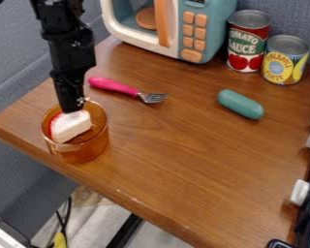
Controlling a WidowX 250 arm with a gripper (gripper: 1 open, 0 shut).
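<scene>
The black gripper [70, 105] hangs just above an orange translucent bowl [82, 149] at the left of the table. A white block with some red [71, 125] sits in the bowl, tilted, its top close to or touching the fingertips. Whether the fingers are open or shut on it is unclear.
A pink-handled fork [113, 86] lies behind the bowl. A toy microwave [193, 24], two cans [246, 41], and a teal cylinder [240, 104] stand or lie toward the back. A dark appliance [305, 213] is at the right. The table's middle is clear.
</scene>
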